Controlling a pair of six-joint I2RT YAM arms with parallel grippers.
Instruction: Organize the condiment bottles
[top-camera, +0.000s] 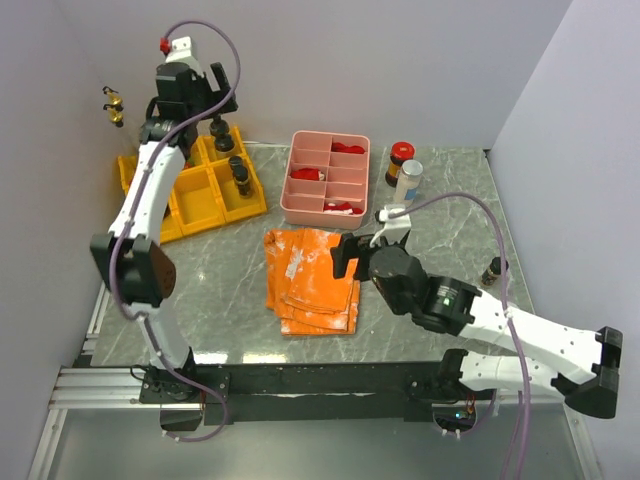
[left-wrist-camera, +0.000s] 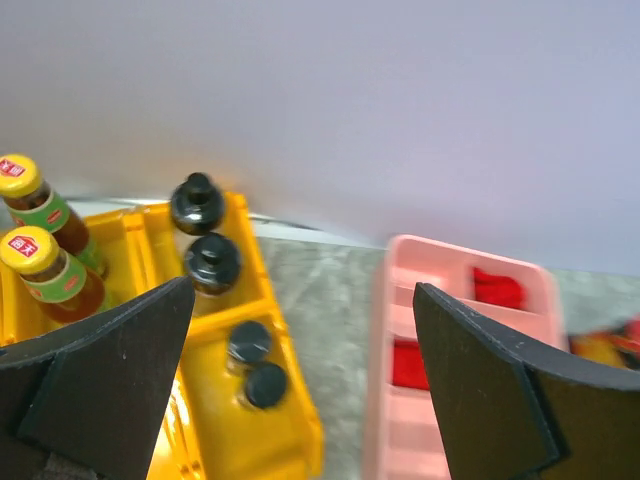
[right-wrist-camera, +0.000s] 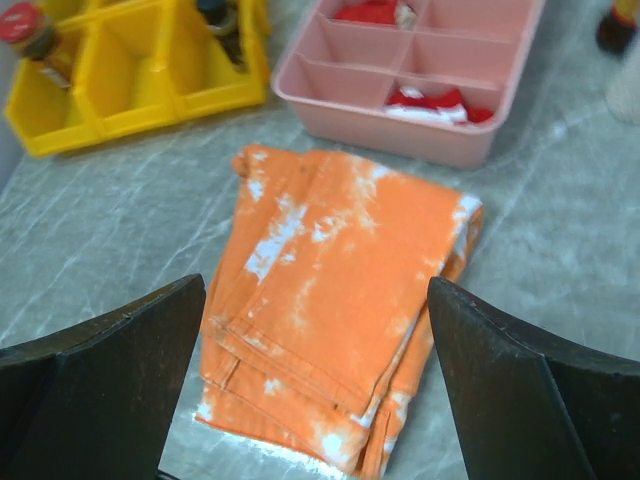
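A yellow compartment box (top-camera: 201, 194) stands at the back left with several bottles in it. Two dark-capped bottles stand in its back right compartment, the front one (left-wrist-camera: 212, 262) plainly seen. Two smaller dark-capped bottles (top-camera: 240, 177) share the compartment before them. Yellow-capped bottles (left-wrist-camera: 65, 277) stand farther left. My left gripper (top-camera: 222, 90) is open and empty, raised over the box's back edge. Over the table by the orange cloth, my right gripper (top-camera: 350, 256) is open with nothing between its fingers. A red-lidded jar (top-camera: 399, 163), a white-lidded jar (top-camera: 408, 184) and a small dark-capped bottle (top-camera: 494, 271) stand on the right.
A pink divided box (top-camera: 288, 200) with red items in some compartments stands at the back middle. The folded orange cloth (top-camera: 315, 275) lies flat in front of it. Bare table (top-camera: 460, 225) shows on the right; walls close in the back and sides.
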